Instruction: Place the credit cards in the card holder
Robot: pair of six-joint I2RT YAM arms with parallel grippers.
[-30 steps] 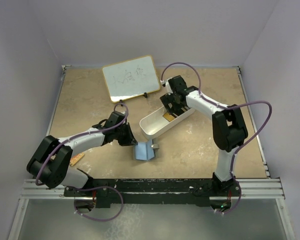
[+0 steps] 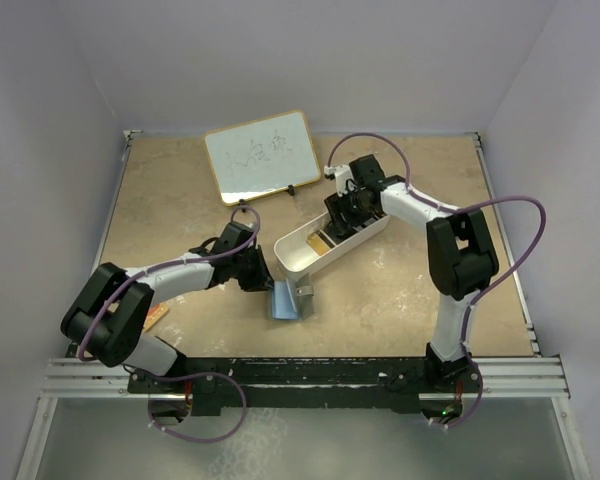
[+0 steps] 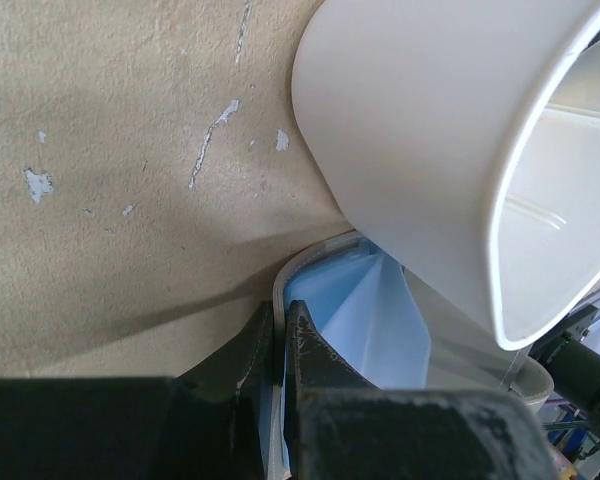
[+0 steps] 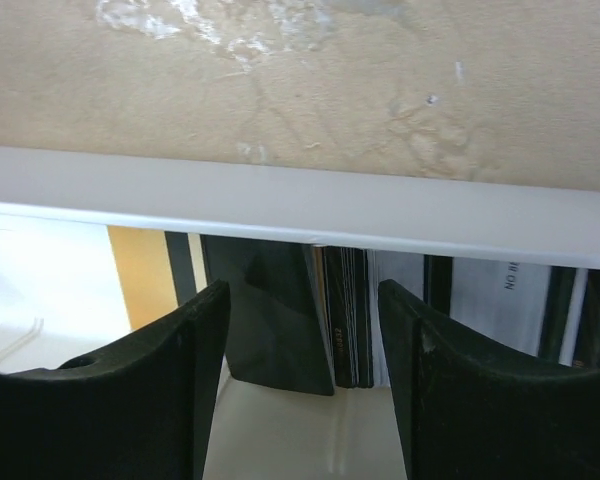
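Note:
My left gripper (image 2: 265, 284) is shut on the edge of the blue-lined card holder (image 2: 285, 300), whose thin rim runs between its fingers in the left wrist view (image 3: 350, 310). The white box (image 2: 300, 250) behind it holds a row of cards. In the right wrist view, my right gripper hangs over that row with its fingers apart, near a dark card (image 4: 265, 310), a yellow card (image 4: 140, 270) and several black and grey ones. I see nothing held between the right fingertips.
A whiteboard (image 2: 262, 155) lies at the back of the table. An orange object (image 2: 156, 315) lies at the front left. The table's right side beside the box is largely clear.
My right gripper has shifted slightly to the right along the box, over the cards. The left arm and the card holder look almost unmoved.

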